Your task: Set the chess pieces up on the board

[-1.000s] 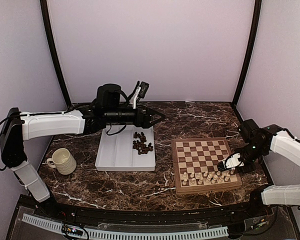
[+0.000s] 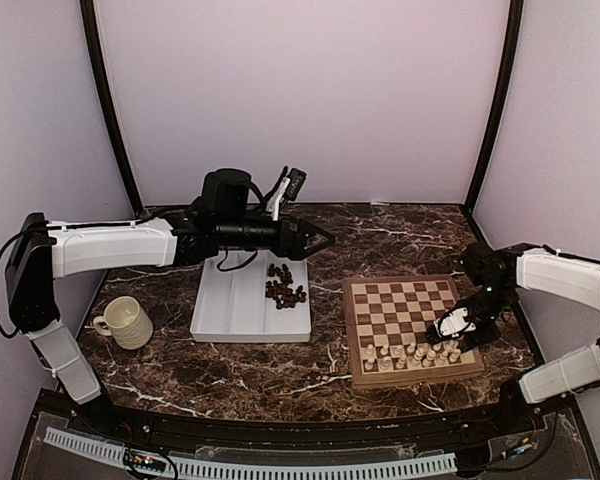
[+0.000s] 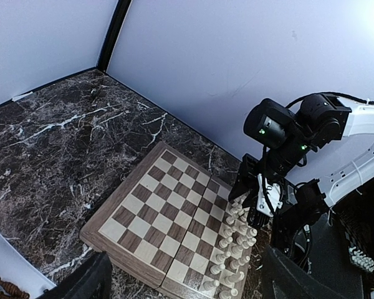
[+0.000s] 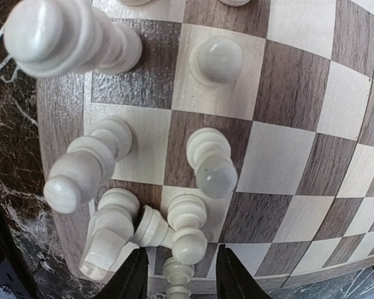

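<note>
The wooden chessboard carries light pieces in two rows along its near edge. In the right wrist view, my right gripper is open low over the corner, with an upright end pawn showing between its fingers. A light piece lies tipped over, between a knight-like piece and another pawn. My left gripper hangs beside the tray, far from the board; its fingers stand wide apart with nothing between them in the left wrist view.
A white tray left of the board holds several dark pieces. Farther left stands a white mug. Bare marble table separates tray and board. Standing light pieces crowd the right gripper.
My right gripper has come down and inward over the board's corner, so the end pawn now shows between its fingers. The left arm has shifted only slightly. The tipped piece still lies there.
</note>
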